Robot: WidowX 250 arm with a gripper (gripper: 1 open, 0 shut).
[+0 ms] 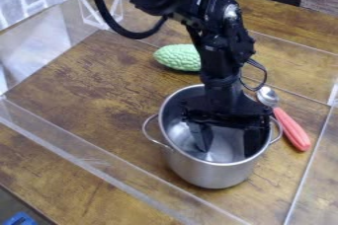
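Note:
A black robot arm reaches down from the top into a steel pot (205,170) on the wooden table. Its gripper (227,130) is low inside the pot's opening, fingers spread open; their tips and anything between them are hard to make out in the dark.
A green textured oblong object (179,56) lies behind the pot at left. A utensil with a red handle (294,130) and metal end lies to the right. Clear strips (66,150) edge the table. The left of the wooden surface (73,96) is otherwise free.

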